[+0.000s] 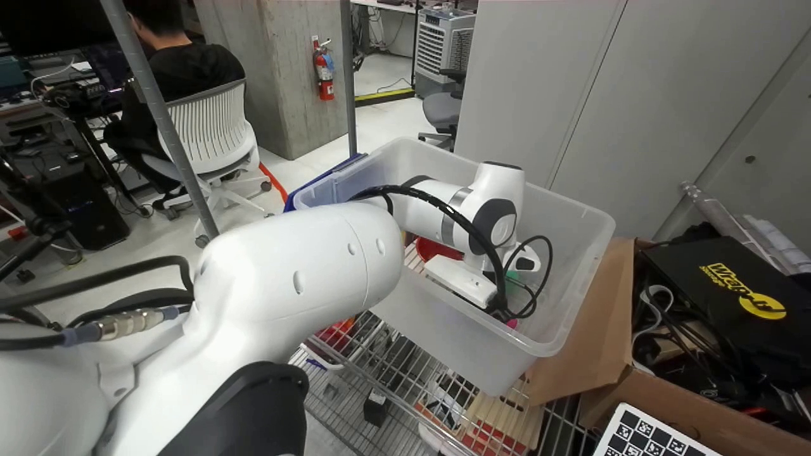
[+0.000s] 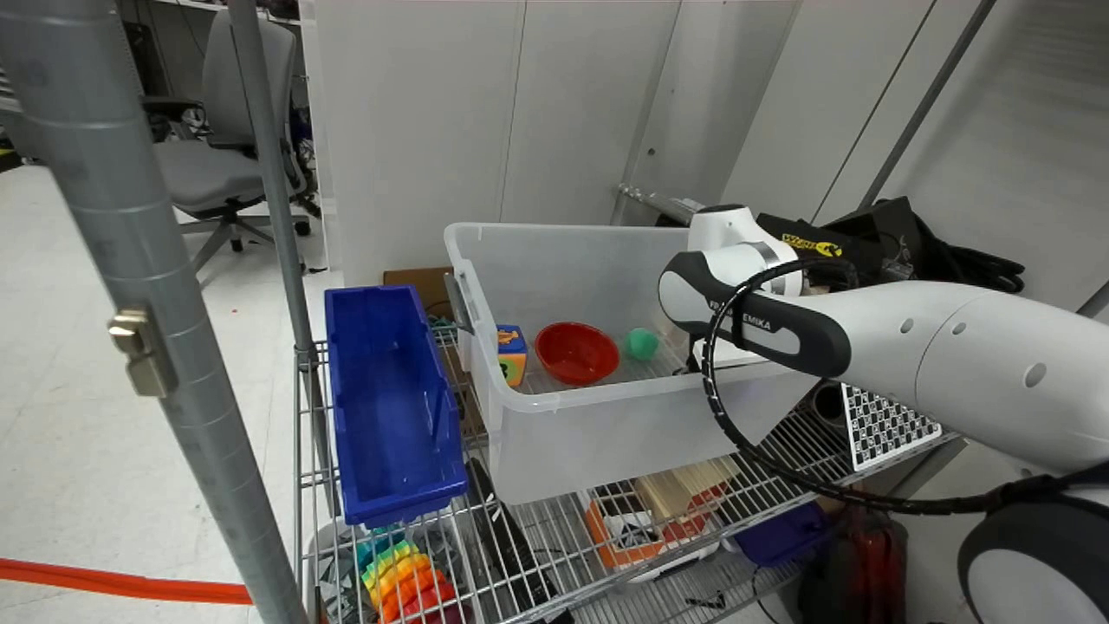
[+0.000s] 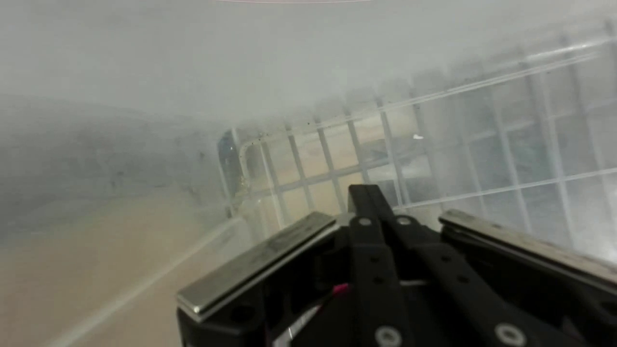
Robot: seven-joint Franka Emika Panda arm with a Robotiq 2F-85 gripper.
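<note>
My gripper is shut in the wrist view, its black fingers side by side with nothing between them. Below it shows the clear bin's (image 3: pixel 491 150) bare floor, near a corner. A green thing (image 1: pixel 514 282) shows partly beyond the arm's hand in exterior view 1; its shape is hard to tell there. In exterior view 2 a rounded green thing (image 2: pixel 641 343) lies on the bin floor, outside my fingers. I cannot tell if both are the same thing. The arm hides the fingertips in both exterior views.
A red bowl (image 2: pixel 577 354) and a colourful block (image 2: pixel 510 354) sit inside the bin. Its walls (image 1: pixel 486 342) rise close around the hand. Outside stand an empty blue bin (image 2: pixel 395 416) and a cardboard box (image 1: pixel 589 327). A pink bit (image 3: pixel 341 287) shows beneath the gripper.
</note>
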